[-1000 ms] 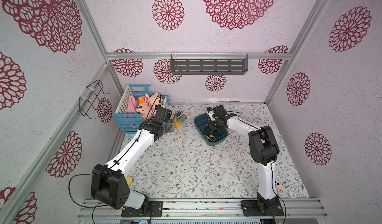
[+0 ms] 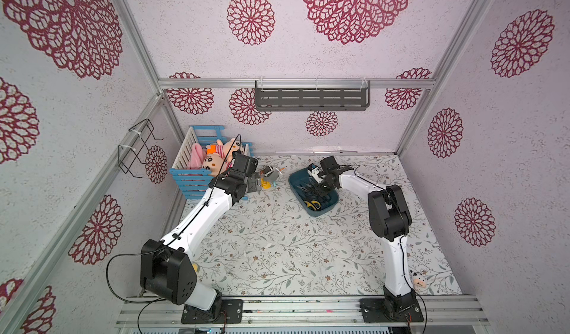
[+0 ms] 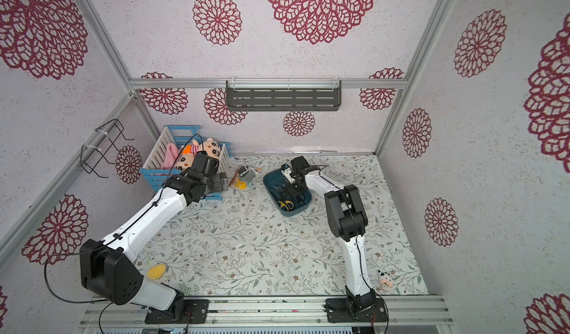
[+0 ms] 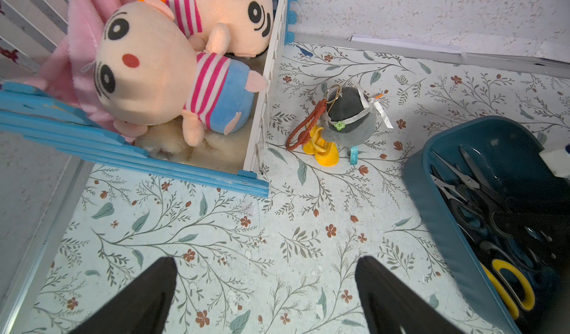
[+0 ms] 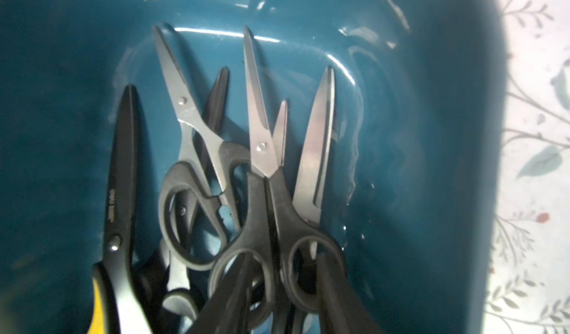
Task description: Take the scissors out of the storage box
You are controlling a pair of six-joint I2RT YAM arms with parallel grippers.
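Observation:
The blue storage box stands on the table, holding several pairs of scissors. In the right wrist view, dark-handled scissors lie blades up the frame, and my right gripper is low over their handle rings. Its fingers stand partly apart on either side of the handles; whether they touch them I cannot tell. Other grey-handled scissors lie to their left, and a black blade with a yellow handle is at the far left. My left gripper hangs open and empty above bare table, left of the box.
A blue and white crate with plush dolls stands at the back left. Between crate and box lies a small grey hat-like item with a yellow piece. The front of the table is mostly clear.
My right arm has shifted slightly to the left over the box, which has moved a touch left too. The left arm has drifted a little forward and right.

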